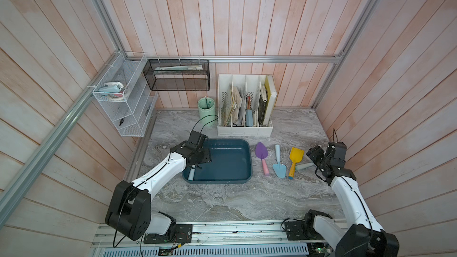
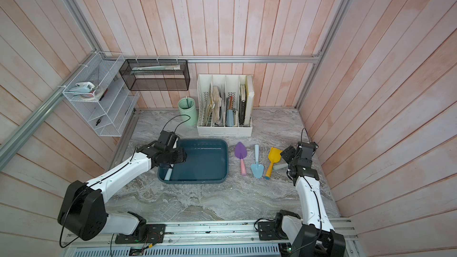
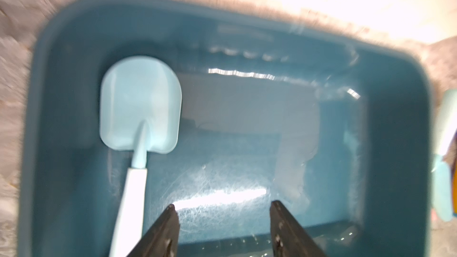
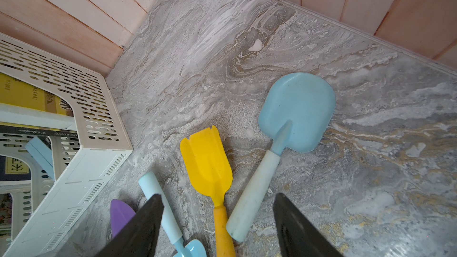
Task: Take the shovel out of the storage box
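Inside the dark blue storage box (image 1: 228, 180) lies a shovel (image 3: 140, 109) with a light blue blade and a white handle, along the left wall. My left gripper hangs over the box, its fingers well apart and nothing between them. The shovel's handle is beside the left finger in the left wrist view, and its lower end runs out of that frame. My right gripper stands open above the counter at the right. A second light blue shovel (image 4: 297, 111) lies flat on the counter below it, not held.
A yellow shovel (image 1: 296, 154), a blue trowel (image 1: 279, 169) and a purple trowel (image 1: 261, 150) lie right of the box. Behind stand a white file rack (image 1: 245, 130) and a green cup (image 1: 206, 109). The front counter is clear.
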